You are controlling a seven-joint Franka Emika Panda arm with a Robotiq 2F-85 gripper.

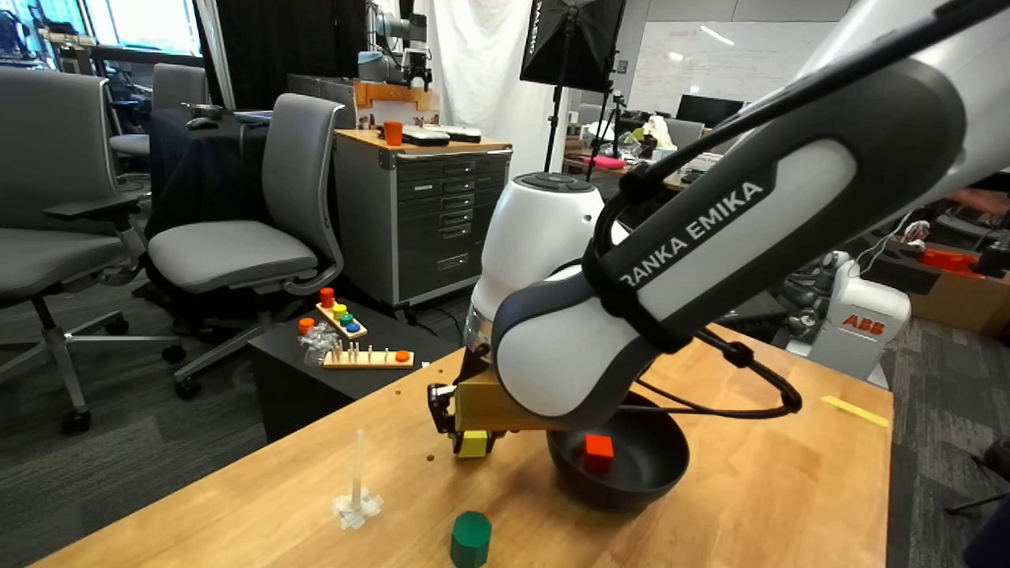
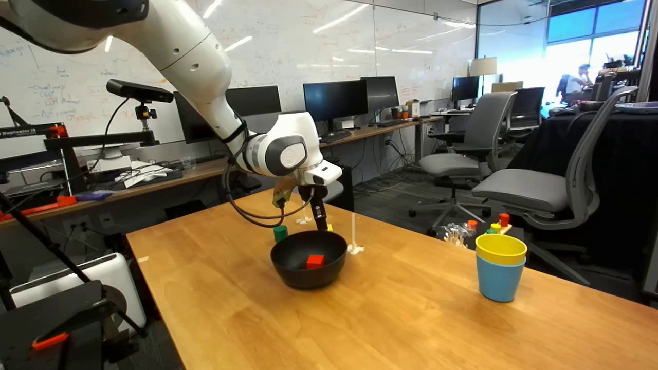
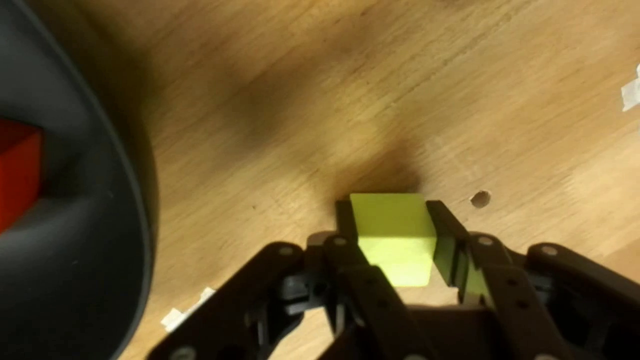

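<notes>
A yellow cube (image 3: 394, 231) sits between the two fingers of my gripper, which is shut on it in the wrist view. In exterior view 1 the yellow cube (image 1: 473, 444) shows below the gripper (image 1: 473, 441), low at the tabletop; whether it still rests on the wood is hard to tell. A black bowl (image 1: 665, 464) stands close beside the gripper and holds a red cube (image 1: 597, 454). In exterior view 2 the bowl (image 2: 290, 262) partly hides the fingertips, and only a sliver of yellow shows behind it.
A green block (image 1: 470, 539) stands on the table apart from the bowl. An upright clear peg (image 1: 357, 473) is taped to the wood. Stacked yellow and blue cups (image 2: 500, 277) stand on the table's right side in exterior view 2, with bare tabletop (image 2: 382, 308) between them and the bowl.
</notes>
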